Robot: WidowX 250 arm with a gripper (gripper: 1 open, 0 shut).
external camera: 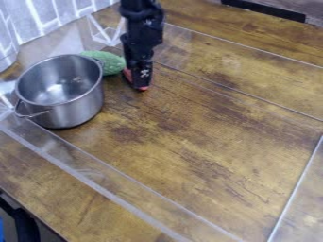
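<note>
My black gripper (139, 77) reaches down from the top to a small red object (142, 86) beside the steel pot, at the pot's upper right. The red object is mostly hidden by the fingers, and whether they grip it is unclear. A green item (105, 62), perhaps a cloth or vegetable, lies behind the pot (60, 109), partly beside my gripper.
The wooden table (214, 142) is clear across the middle and right. A pale curtain (38, 24) hangs at the back left, and a dark edge runs along the top right.
</note>
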